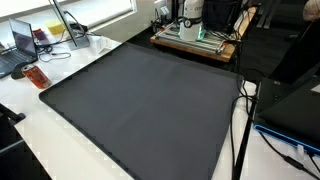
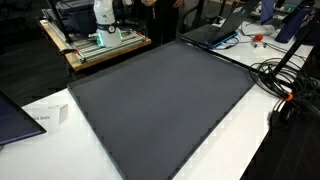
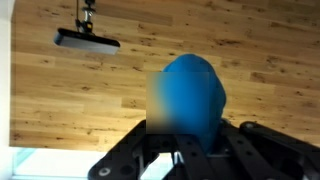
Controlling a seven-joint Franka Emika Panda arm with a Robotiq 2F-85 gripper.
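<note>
A blue object [image 3: 195,90], rounded at its top, fills the middle of the wrist view. My gripper is shut on it, with black finger parts [image 3: 235,145] showing near the bottom edge. The blue object hides the fingertips, and a blurred patch covers its left side. Behind it lies a wooden ceiling. Neither exterior view clearly shows the gripper or the blue object.
A dark grey board [image 1: 145,105] lies bare on the white table. By its far left edge stands a small white container [image 1: 98,43]; a red can [image 1: 36,76] and a laptop [image 1: 25,42] are farther left. Cables [image 2: 285,85] lie bunched beside the table.
</note>
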